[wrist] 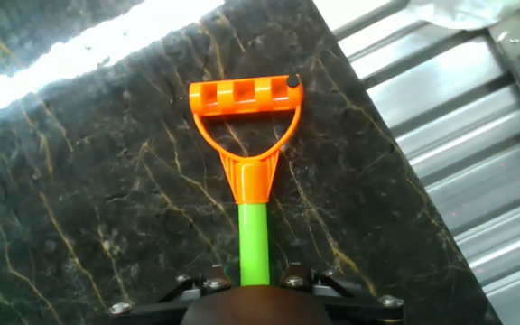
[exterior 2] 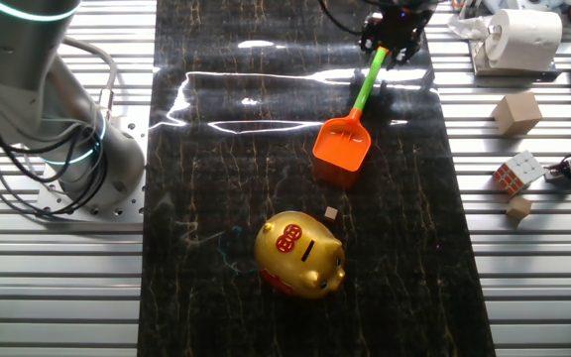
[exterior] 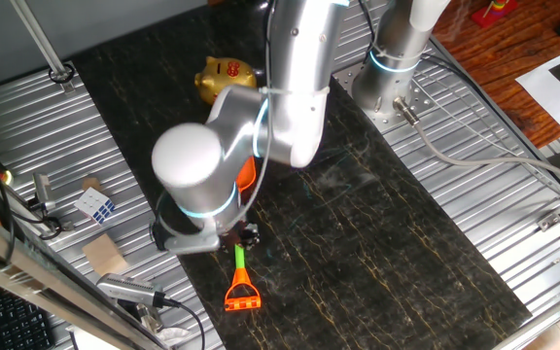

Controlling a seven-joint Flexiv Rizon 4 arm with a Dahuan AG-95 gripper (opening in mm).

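Observation:
A toy shovel lies on the black marbled tabletop, with an orange scoop [exterior 2: 343,146], a green shaft [wrist: 254,242] and an orange D-shaped handle [wrist: 246,97]. Over the shaft hangs my gripper, pointing down. Its fingers [wrist: 216,280] stand apart on either side of the green shaft, with a dark gap showing at both sides, so it looks open. In exterior view 1 the gripper [exterior: 245,235] covers part of the shaft, and the arm hides much of the scoop. How high the fingertips are above the table is hard to judge.
A gold piggy bank [exterior 2: 300,255] and a tiny wooden cube [exterior 2: 331,212] rest on the tabletop near the scoop. Wooden blocks [exterior 2: 517,114], a Rubik's cube [exterior 2: 519,174] and a paper roll [exterior 2: 523,40] sit on the metal side strip. The tabletop between shovel and robot base is clear.

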